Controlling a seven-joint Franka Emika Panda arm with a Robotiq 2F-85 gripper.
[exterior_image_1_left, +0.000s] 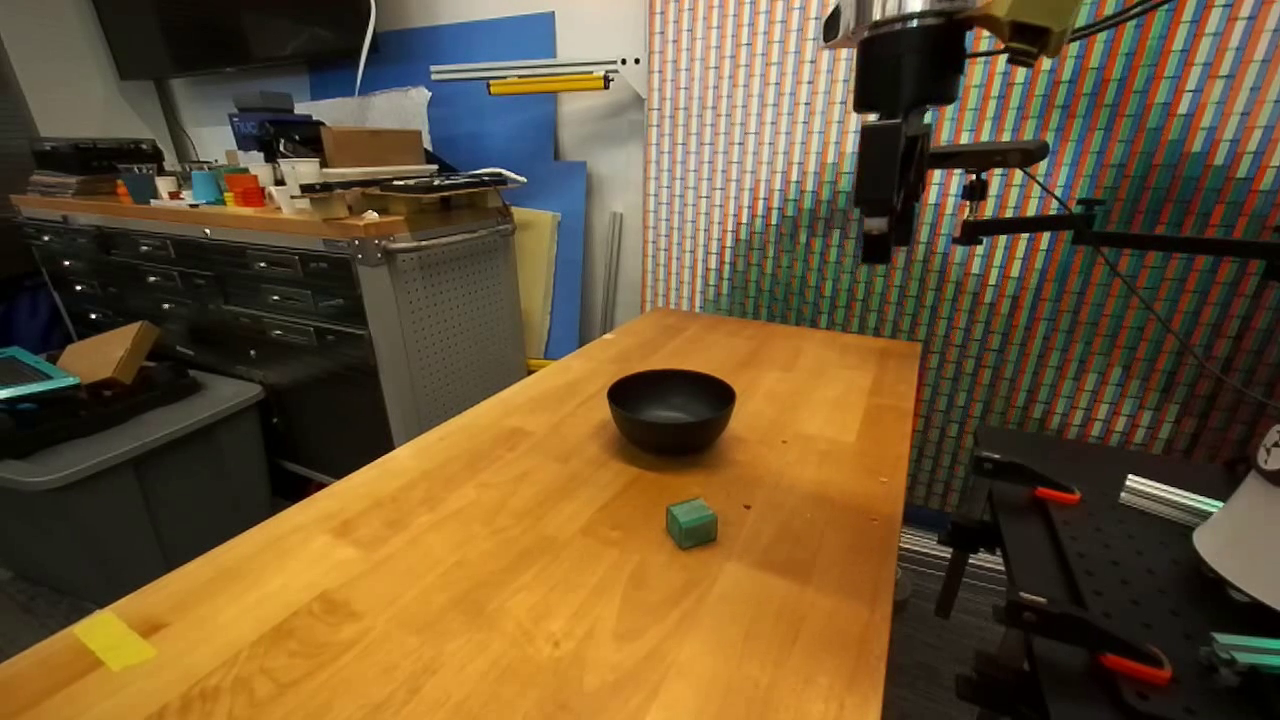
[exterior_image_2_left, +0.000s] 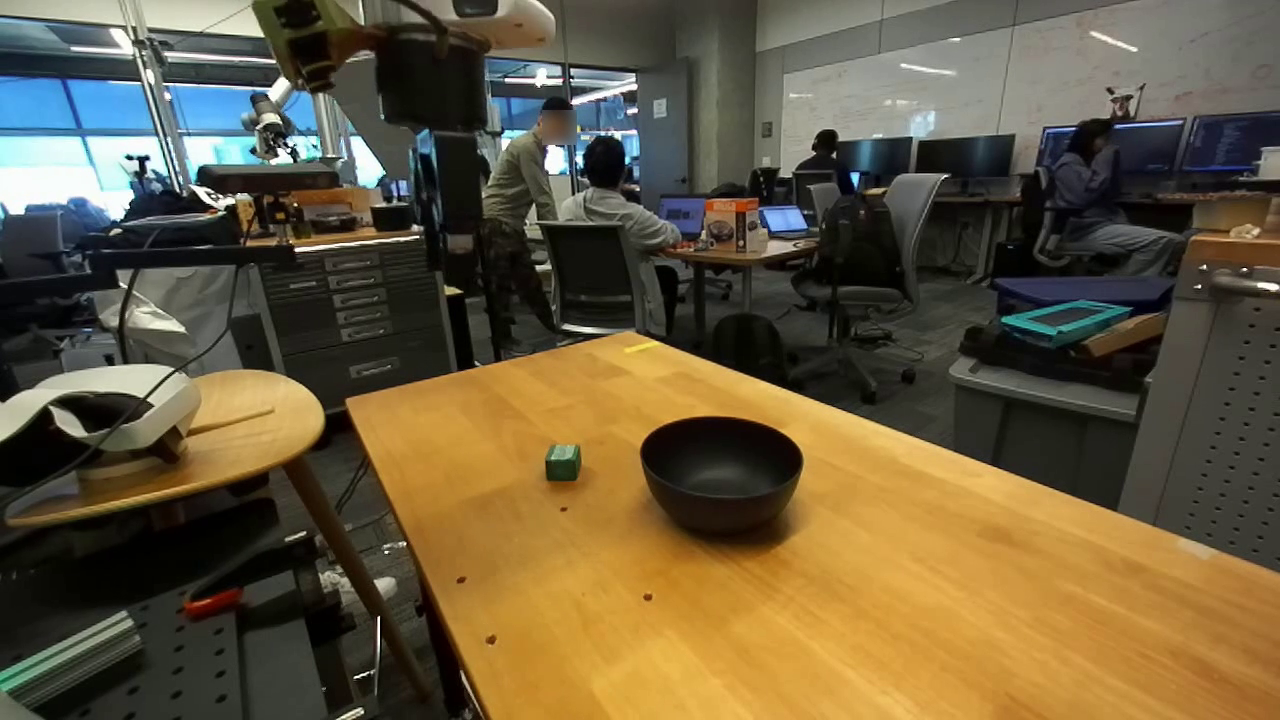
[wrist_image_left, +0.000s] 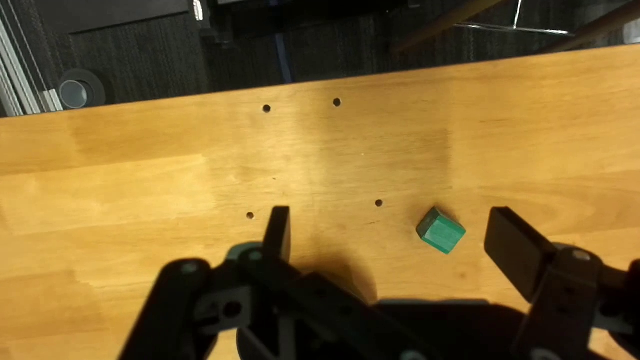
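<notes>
A small green block (exterior_image_1_left: 692, 524) rests on the wooden table (exterior_image_1_left: 516, 564), in front of a black bowl (exterior_image_1_left: 672, 414) in the first exterior view. From the second exterior view, the block (exterior_image_2_left: 563, 463) lies to the left of the bowl (exterior_image_2_left: 721, 478), apart from it. High above the tabletop hangs my gripper, its two fingers wide apart and nothing held between them. Far below, the green block (wrist_image_left: 442, 230) appears between the fingertips in the wrist view, nearer the right one. The gripper's body hides most of the bowl there.
Yellow tape (exterior_image_1_left: 115, 640) marks the table's near left corner. Beyond the right edge stands a black cart (exterior_image_1_left: 1116, 540) with orange-tipped clamps. A round stool (exterior_image_2_left: 240, 420) holding a white headset stands off the table. Bare tabletop surrounds the block and bowl.
</notes>
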